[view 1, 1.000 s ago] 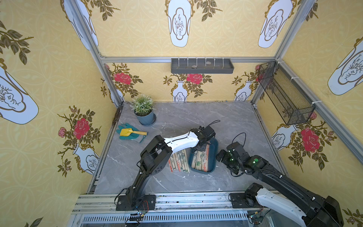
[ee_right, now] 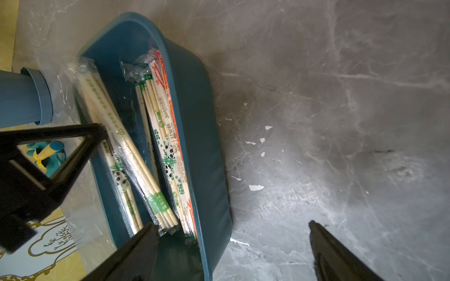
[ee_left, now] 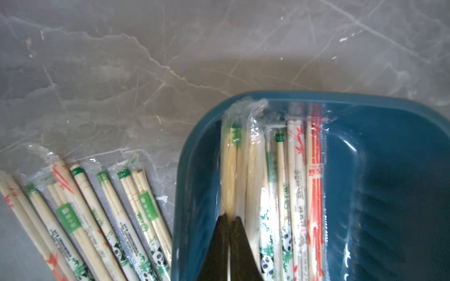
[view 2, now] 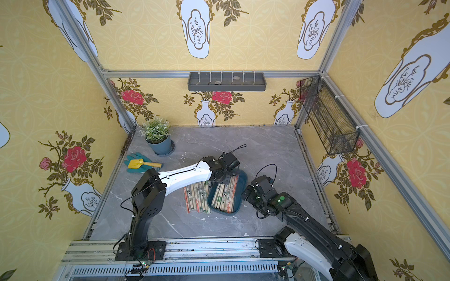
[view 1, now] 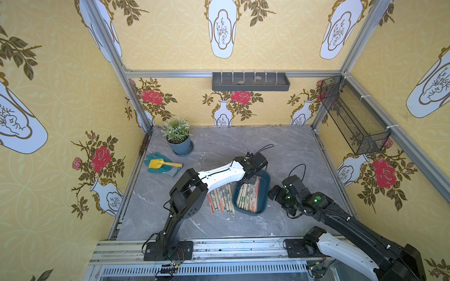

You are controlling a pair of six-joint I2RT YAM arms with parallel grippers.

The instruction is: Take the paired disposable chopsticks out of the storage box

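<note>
In the left wrist view, several wrapped chopstick pairs point(ee_left: 290, 187) lie side by side in the blue storage box point(ee_left: 398, 196). My left gripper is shut, its tips over the leftmost packets; whether any wrapper is pinched between them I cannot tell. From the right wrist view, a green-banded packet point(ee_right: 126, 140) slants across the others in the box, close by the left gripper's fingers point(ee_right: 96, 133). My right gripper stands open and empty to the right of the box, its two fingers wide apart.
More wrapped chopsticks point(view 1: 221, 199) lie in a row on the table left of the box. A potted plant point(view 1: 179, 138) and a yellow trowel on a teal glove point(view 1: 152, 161) are at the back left. The back right of the table is clear.
The left arm's elbow has shifted a little to the left and its gripper has moved slightly up. The right arm shows no clear change.
</note>
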